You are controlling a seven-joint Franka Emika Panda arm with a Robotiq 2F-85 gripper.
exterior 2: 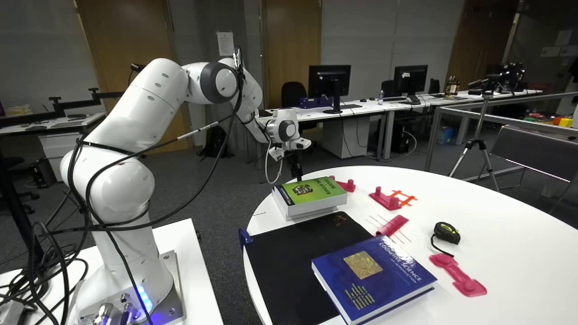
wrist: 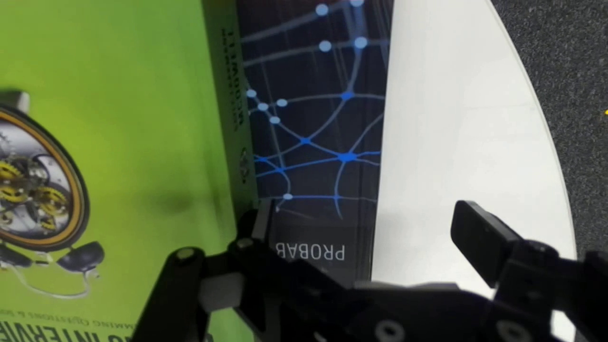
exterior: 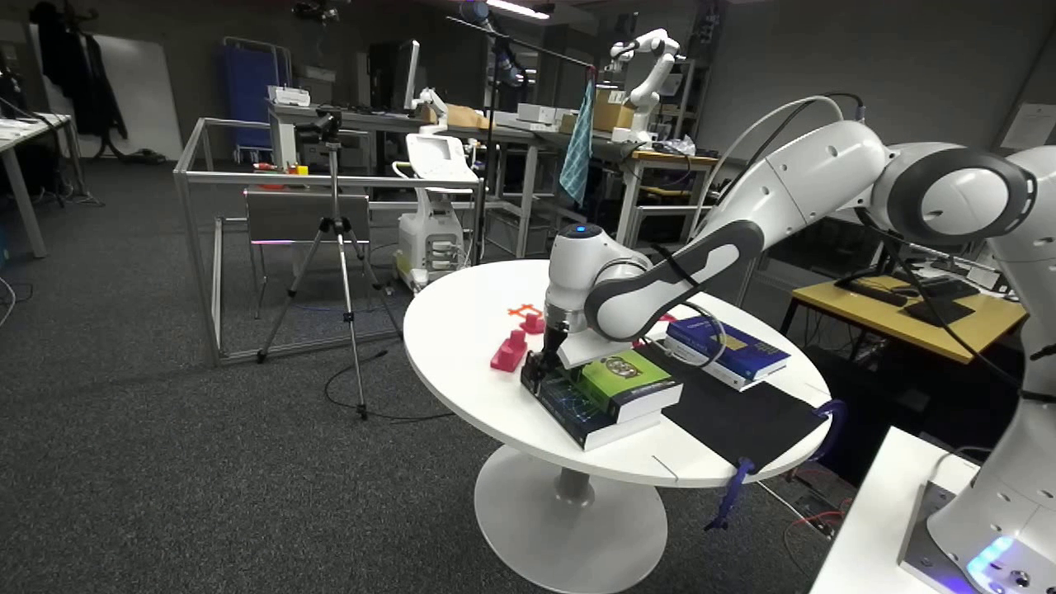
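Note:
A thick green book (exterior: 626, 376) lies flat on a larger dark book (exterior: 569, 406), leaving a strip of the lower cover bare along one side. My gripper (exterior: 540, 374) is low over that strip. In the wrist view the gripper stands open: one of its fingers (wrist: 263, 219) is at the green book's spine, seemingly against it. The other finger lies beyond the dark book's edge, over white table. Nothing is held between them. Blue network lines and the letters "PROBAB" show on the dark cover (wrist: 319, 137). In exterior view 2 the green book (exterior 2: 311, 194) hides the fingertips.
On the round white table (exterior 2: 520, 243), a blue book (exterior 2: 374, 276) lies partly over a black mat (exterior 2: 292, 265). A tape measure (exterior 2: 447, 232) and several pink pieces, such as a pink bar (exterior 2: 459, 275), lie around. The table's edge is close to the stacked books.

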